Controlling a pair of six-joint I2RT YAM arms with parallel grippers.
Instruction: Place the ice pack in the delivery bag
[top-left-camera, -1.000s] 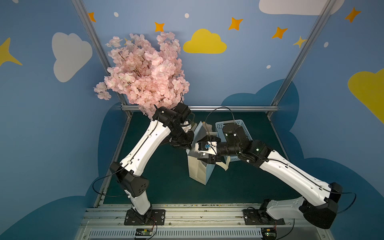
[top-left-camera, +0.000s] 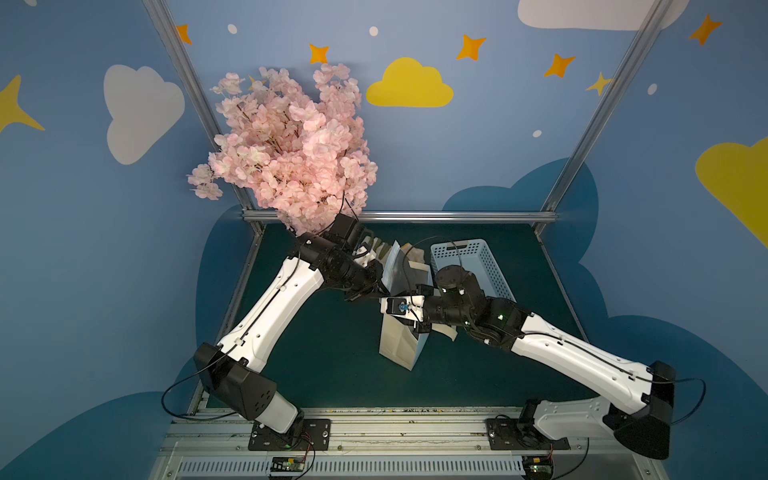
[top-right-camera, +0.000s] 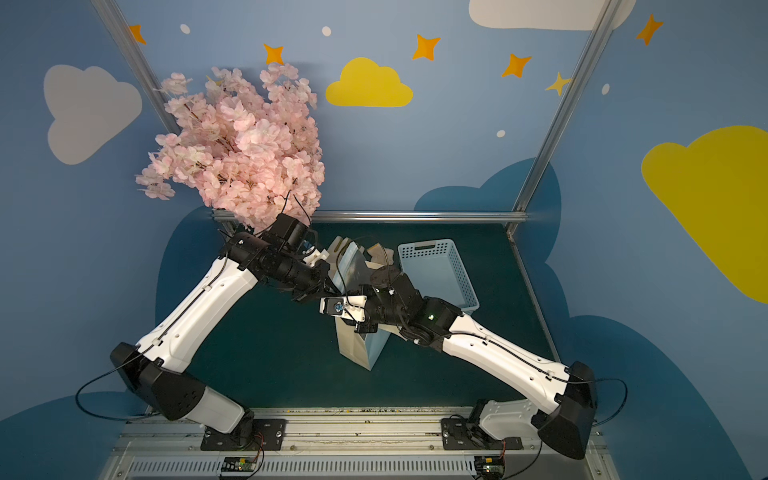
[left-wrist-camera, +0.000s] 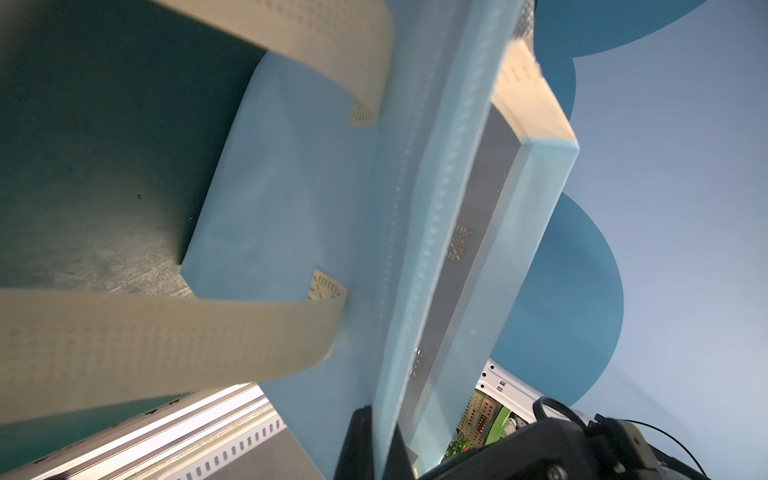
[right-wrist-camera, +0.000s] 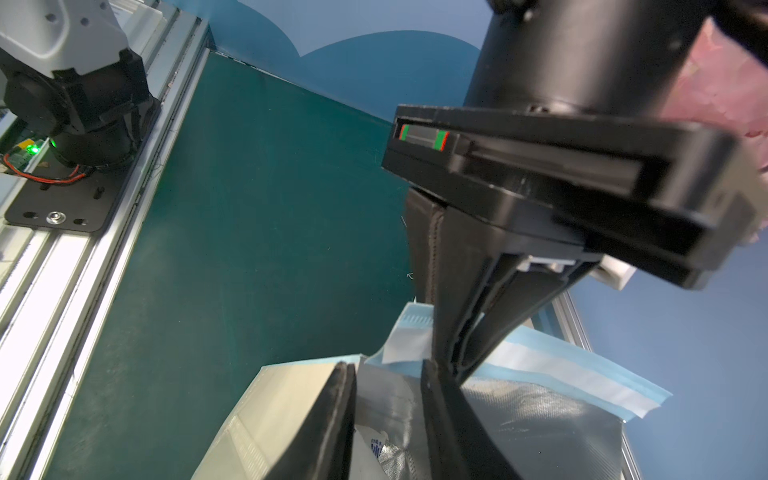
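Observation:
The delivery bag (top-left-camera: 400, 344) stands mid-table, beige and light blue outside with a silvery lining (right-wrist-camera: 552, 428). At its rim, my left gripper is shut with the thin light-blue edge (left-wrist-camera: 428, 296) running between its fingers. Over the bag's mouth, my right gripper points inward, its fingers (right-wrist-camera: 332, 416) spread with a gap between them. Deeper in the bag, a pale, shiny thing with blue print (right-wrist-camera: 380, 448) shows in part; I cannot tell whether it is the ice pack. The right hand hides much of the opening from above.
A light-blue basket (top-right-camera: 436, 276) stands behind on the right, its visible part empty. Beige straps (left-wrist-camera: 160, 340) hang loose from the bag. Pink blossoms (top-left-camera: 296, 152) fill the back left. The front of the green table (top-left-camera: 320, 368) is clear.
The right gripper has shifted left and slightly toward the front, over the bag's mouth. The left arm has swung left, its gripper staying at the bag's rim.

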